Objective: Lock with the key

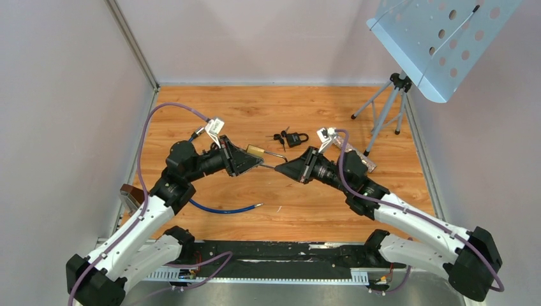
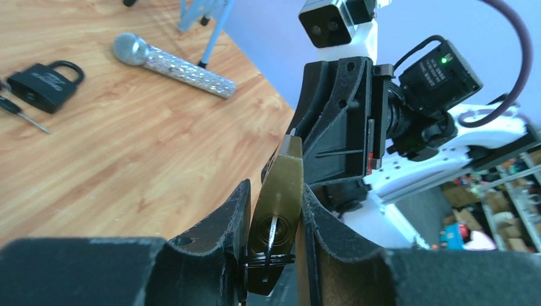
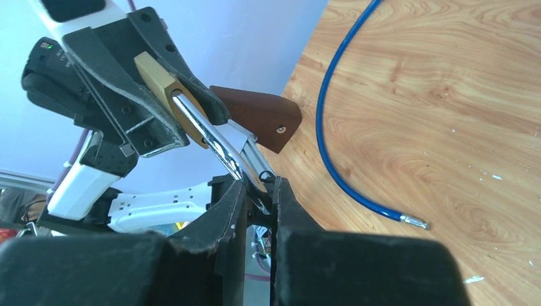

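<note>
My left gripper [image 1: 259, 160] is shut on the body of a brass padlock [image 2: 276, 204], held above the table. From the body a long silver shackle [image 3: 210, 140] reaches towards my right gripper. The right fingertips stand close together around or against the far part of the shackle; whether they grip it cannot be told. Behind the arms on the table lie black-headed keys [image 1: 279, 137] beside a black padlock [image 1: 296, 139]. In the left wrist view, that black padlock [image 2: 46, 86] shows at far left.
A silver microphone [image 2: 172, 64] lies on the right of the table, by a tripod [image 1: 386, 108] under a pale blue perforated panel [image 1: 440, 51]. A blue cable [image 3: 328, 150] curves below the left arm. Front middle wood is mostly clear.
</note>
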